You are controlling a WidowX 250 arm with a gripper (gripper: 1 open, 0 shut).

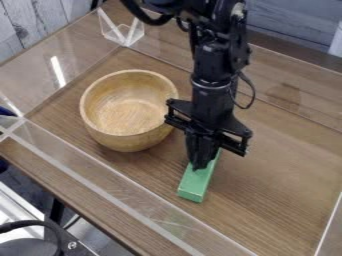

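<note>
The black robot gripper (201, 150) hangs in the middle of the camera view, its tip low over the upper end of a green rectangular block (194, 185) lying on the wooden table. The gripper looks shut; whether it touches the block is unclear. The lower part of the block is uncovered.
A round tan wooden bowl (103, 116) sits left of the gripper. A clear plastic object (120, 30) stands at the back left. The table (267, 210) is clear to the right and front right. Dark cables and equipment lie past the table's front-left edge.
</note>
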